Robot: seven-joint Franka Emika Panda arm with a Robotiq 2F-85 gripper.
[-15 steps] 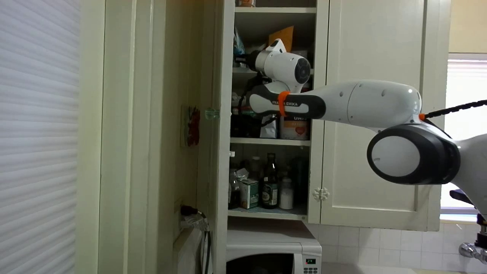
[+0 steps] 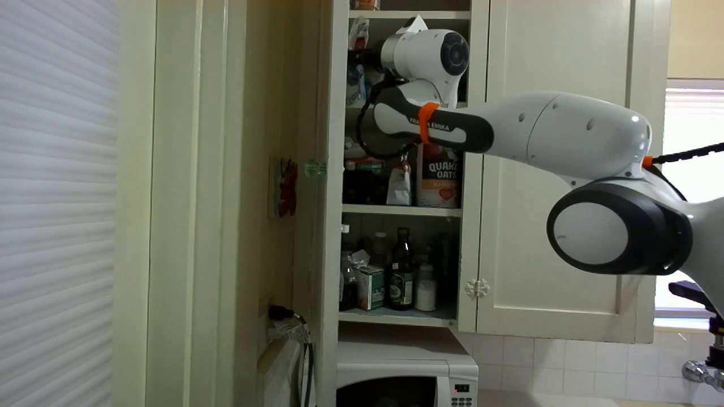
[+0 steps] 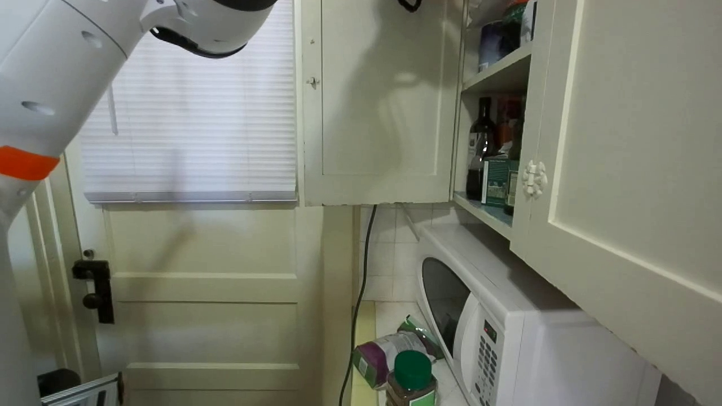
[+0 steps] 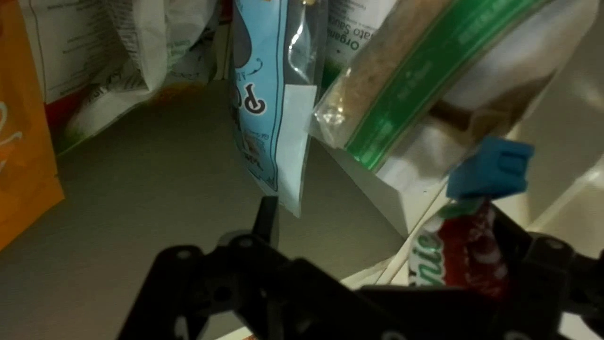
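Observation:
Reaching into the upper shelf of the open cupboard, my gripper is small and dark in exterior view 1. In the wrist view the gripper is open, its dark fingers far apart. A red, green and white packet with a blue clip lies against or just in front of the right finger, which it partly covers; whether they touch I cannot tell. A blue packet stands ahead of the left fingertip. A clear bag with a green zip strip leans ahead, above the blue clip. Exterior view 2 leaves the gripper out.
An orange pouch and white bags stand left and behind, with bare shelf between. Below are a Quaker Oats canister, bottles and a white microwave. The cupboard frame borders the opening closely.
The arm and gripper have risen on the upper shelf in exterior view 1. The orange pouch seen before is now hidden behind the arm.

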